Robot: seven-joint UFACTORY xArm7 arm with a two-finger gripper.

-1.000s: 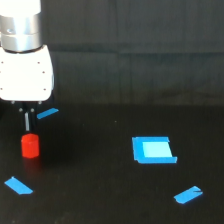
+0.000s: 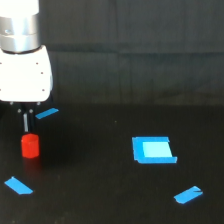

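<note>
A small red block (image 2: 30, 147) is on the dark table at the left. Directly above it, or just at its top, are the thin dark fingertips of my gripper (image 2: 28, 125), pointing down from the white hand. The picture is too coarse to show whether the fingers touch the block, or how far apart they are. To the right lies a pale square (image 2: 156, 149) framed by blue tape (image 2: 139, 143), with nothing standing on it.
Blue tape strips mark the table at the front left (image 2: 18, 186), front right (image 2: 188, 195) and behind the gripper (image 2: 47, 113). A dark curtain (image 2: 140, 60) closes off the back. Between block and square the table is clear.
The hand has shifted very slightly, a little to the left. The red block looks to be in the same place, and the taped square has not moved.
</note>
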